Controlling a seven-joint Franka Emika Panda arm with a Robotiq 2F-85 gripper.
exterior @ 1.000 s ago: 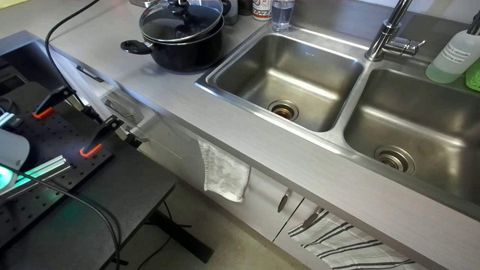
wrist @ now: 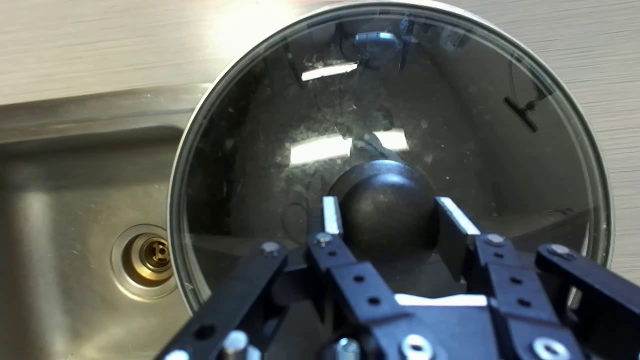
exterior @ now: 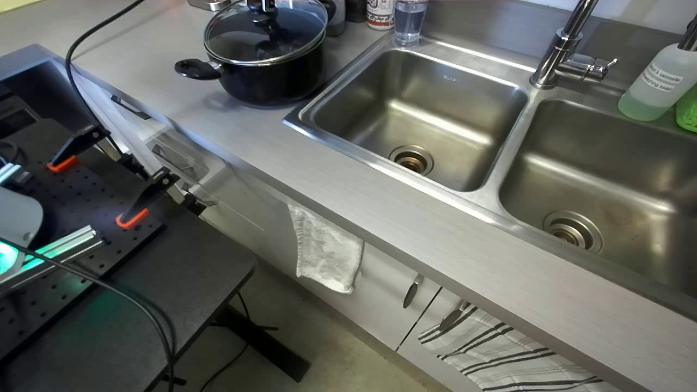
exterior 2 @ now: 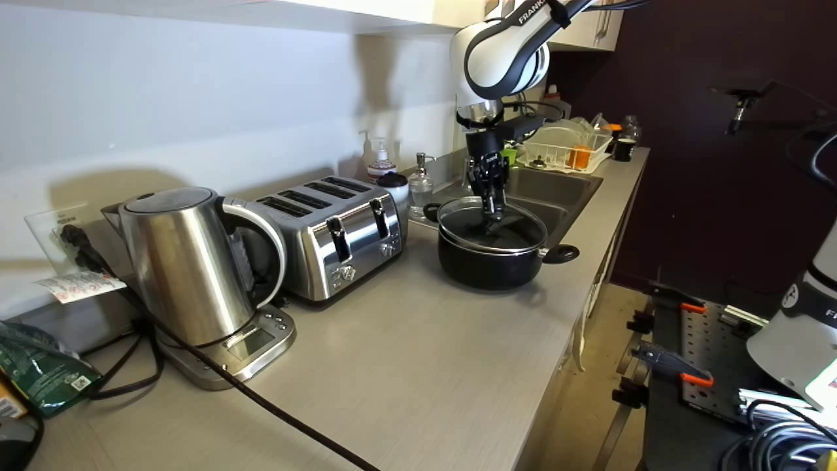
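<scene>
A glass lid [exterior: 264, 36] with a steel rim lies over the mouth of the black pot [exterior: 277, 81], near the sink. Its rim lines up closely with the pot's; whether it is fully seated I cannot tell. From above, in the wrist view, my gripper is shut on the lid's round black knob [wrist: 387, 207], one finger on each side. Exterior view 2 has the arm reaching straight down, with the gripper [exterior 2: 492, 212] at the middle of the lid. Most of the pot's inside is dark behind the glass.
Beside the pot is the double sink [exterior: 418, 111] with its faucet [exterior: 562, 49]. A toaster [exterior 2: 337, 235] and a steel kettle [exterior 2: 188, 267] stand along the wall. Bare counter [exterior 2: 439, 369] lies in front of them.
A second ago the lid already sat over the pot's mouth, shifted very slightly left, with a sliver of the pot's right rim showing. It has moved slightly right over the pot's mouth.
</scene>
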